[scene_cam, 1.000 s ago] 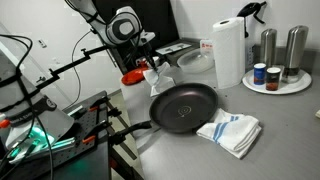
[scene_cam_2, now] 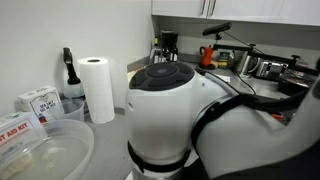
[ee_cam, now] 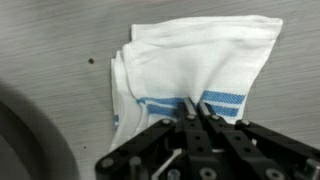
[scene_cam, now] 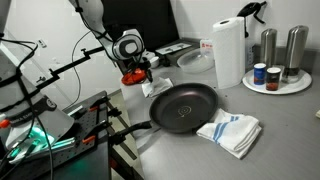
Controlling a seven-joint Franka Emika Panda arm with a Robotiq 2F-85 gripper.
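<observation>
A white cloth [scene_cam: 156,88] with blue stripes lies crumpled on the grey table, behind the black pan. My gripper [scene_cam: 148,75] is low over its far side. In the wrist view the cloth [ee_cam: 190,70] spreads loosely beneath the fingers, its blue bands crossing near the tips. There my gripper is shut with its fingertips at a fold of the cloth; the exact grip is partly hidden by the fingers. In exterior view 2 the white arm hides both gripper and cloth.
The black pan [scene_cam: 183,107] stands close in front of the cloth. A second folded towel [scene_cam: 230,132] lies to its right. A paper towel roll [scene_cam: 230,50], a clear bowl [scene_cam: 194,63] and a plate [scene_cam: 276,86] with shakers stand behind. The right front of the table is clear.
The arm has come down and shifted slightly right in exterior view 1. The cloth, earlier standing up in a peak below the gripper, now lies lower and flatter.
</observation>
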